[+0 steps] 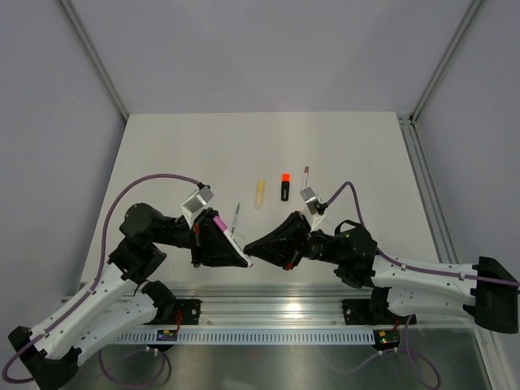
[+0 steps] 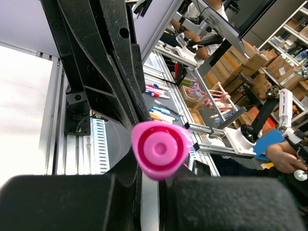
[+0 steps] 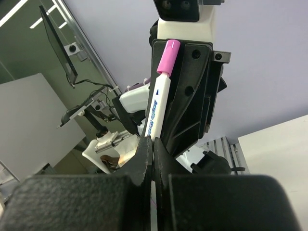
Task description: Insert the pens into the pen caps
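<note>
A white pen with a pink cap stands tilted, its white body printed with blue lettering. My left gripper is shut on the pen near the lower end of its body. In the left wrist view the pink cap's round end faces the camera and hides most of the pen. My right gripper is shut, its fingertips beside the body's lower part. There the fingers cover the pen's lower end, so I cannot see whether they touch it. The cap sits on the pen's end, with a white collar below it.
On the white table lie a yellow pen, a black pen with an orange cap, a thin brown-tipped pen and a grey pen. The far half of the table is clear.
</note>
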